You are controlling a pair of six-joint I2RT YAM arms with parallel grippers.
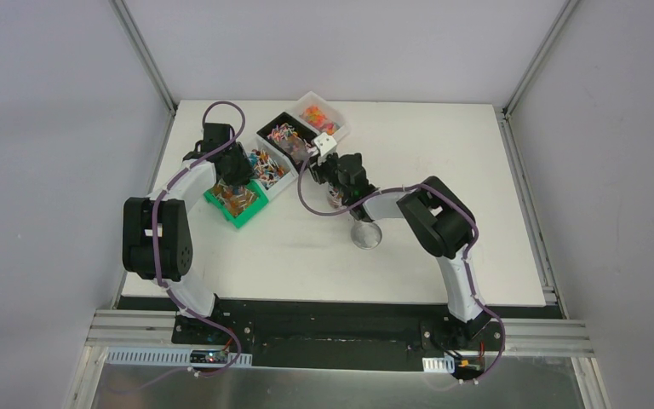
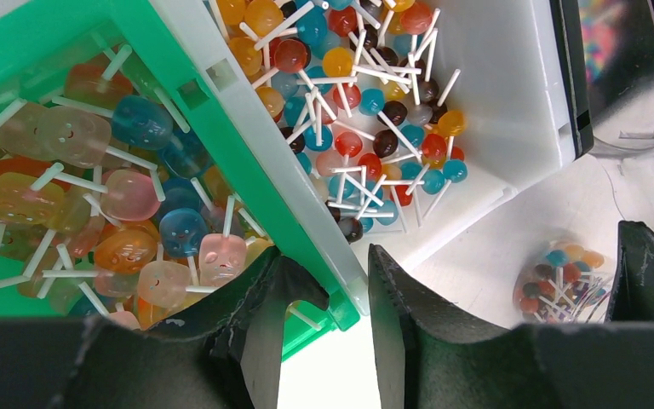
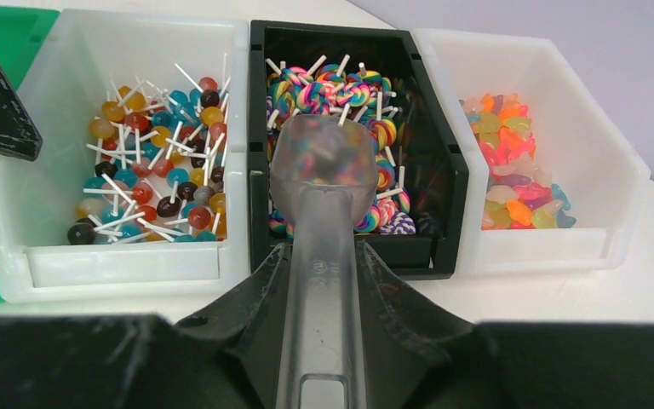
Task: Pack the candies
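Note:
Swirl lollipops (image 3: pixel 332 89) fill the black bin (image 3: pixel 443 183), the middle one of three in the right wrist view. My right gripper has its fingers against both sides of the handle of a clear scoop (image 3: pixel 324 158), whose bowl is over the lollipops. Whether the bowl holds any candy is unclear. My left gripper is closed across the adjoining walls of a green bin (image 2: pixel 247 162) and a white bin (image 2: pixel 519 128). Large gummy lollipops (image 2: pixel 128 196) lie in the green bin, small round ones (image 2: pixel 366 119) in the white.
Gummy bears (image 3: pixel 515 162) lie in another white bin (image 3: pixel 596 141) at the far end of the row. A clear jar with round lollipops (image 2: pixel 566 281) stands on the table near the right arm. One clear round container (image 1: pixel 366 234) stands in front; the table's right side is otherwise free.

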